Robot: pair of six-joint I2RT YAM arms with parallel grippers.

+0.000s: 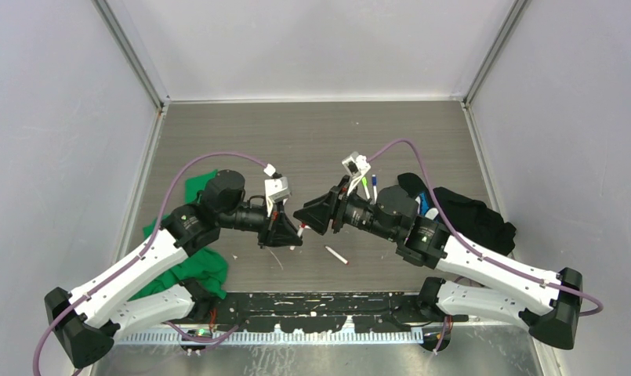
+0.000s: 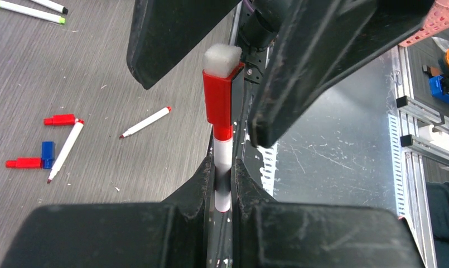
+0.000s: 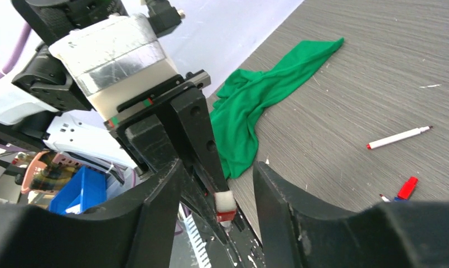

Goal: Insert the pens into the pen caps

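Observation:
My left gripper is shut on a white pen point(image 2: 223, 151), held upright with a red cap point(image 2: 217, 97) at its top and a pale block point(image 2: 222, 58) above that. My right gripper point(image 1: 312, 219) stands part open around that red end, its dark fingers either side of it in both wrist views, with no clear contact. Loose white pens point(image 2: 145, 121) point(image 2: 66, 149) lie on the table, beside red caps point(image 2: 23, 162) and a blue cap point(image 2: 48, 154).
Green cloth point(image 3: 278, 84) lies at the left, black cloth point(image 1: 473, 223) at the right. Green and blue pens point(image 1: 374, 185) lie toward the back right. The back of the table point(image 1: 296, 133) is otherwise clear.

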